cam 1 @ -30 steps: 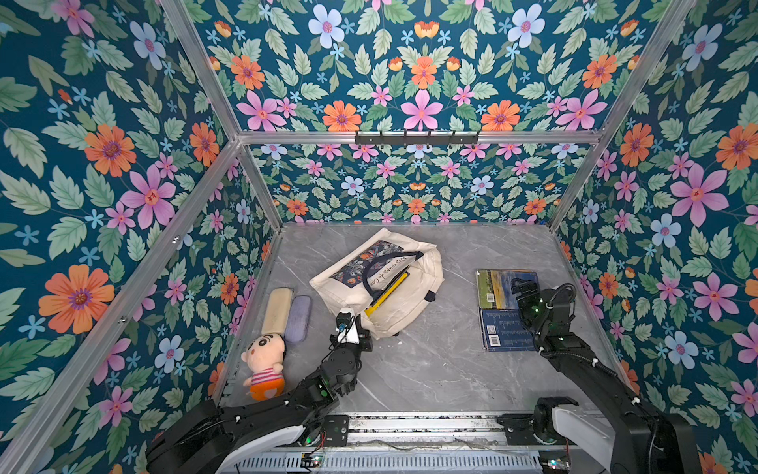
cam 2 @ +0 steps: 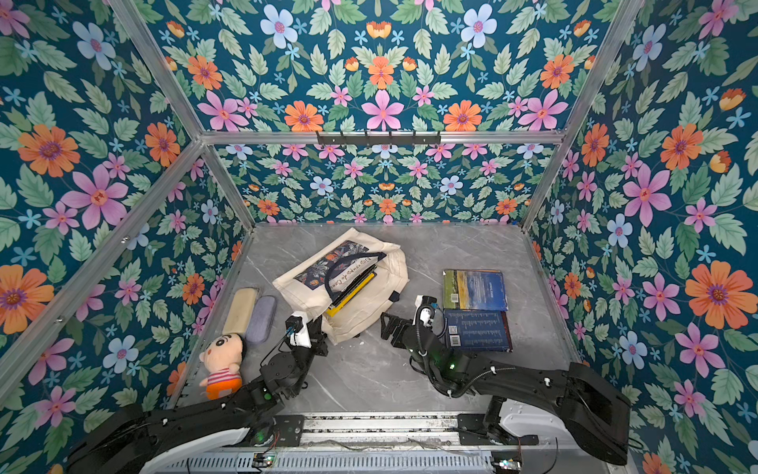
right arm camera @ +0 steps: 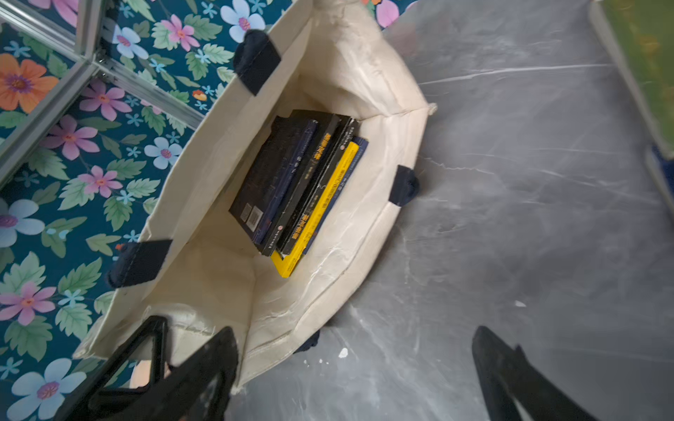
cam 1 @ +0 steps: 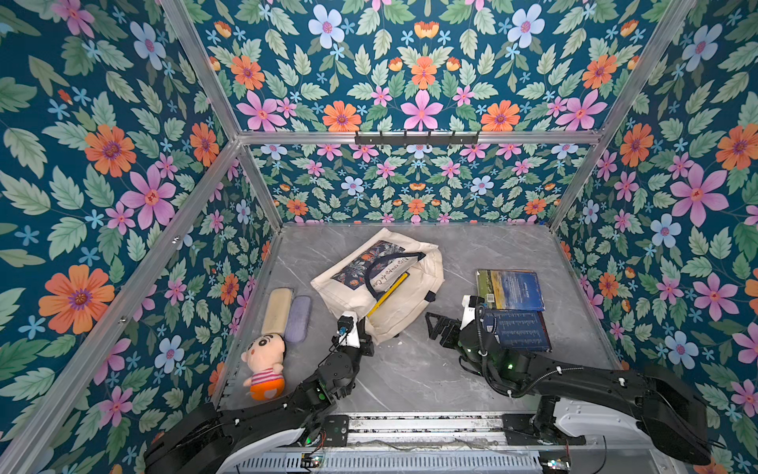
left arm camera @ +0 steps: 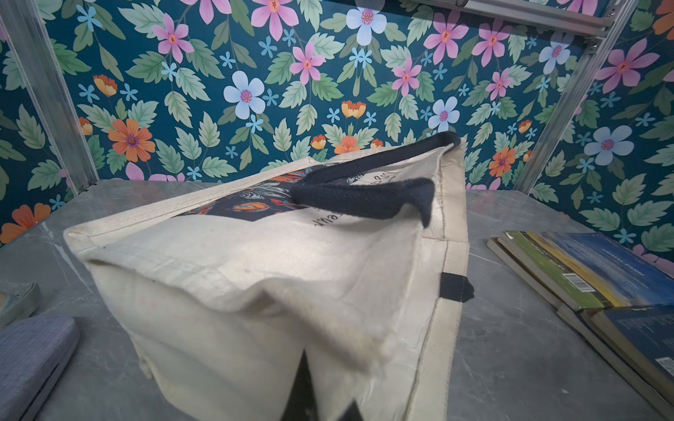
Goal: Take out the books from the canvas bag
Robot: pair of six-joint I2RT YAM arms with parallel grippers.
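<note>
The canvas bag [cam 1: 339, 296] lies on its side, mouth facing right. Inside, several books [right arm camera: 295, 182], dark ones and a yellow one, lean together. My left gripper [cam 1: 357, 335] is at the bag's near left corner, its fingertips against or behind the fabric in the left wrist view, shut. My right gripper [cam 1: 440, 328] stands open to the right of the bag's mouth, with nothing between its fingers. Two stacks of books lie on the table at the right: a green-blue book [cam 2: 473, 286] and a dark blue one [cam 2: 477, 331] on top.
A plush doll [cam 1: 264, 367], a beige case [cam 1: 276, 312] and a lilac case [cam 1: 298, 318] lie along the left side. The grey table [cam 1: 489, 245] is bare at the back right and in the front middle.
My right gripper has swung left from over the books at the right to beside the bag. My left gripper has shifted slightly at the bag's corner.
</note>
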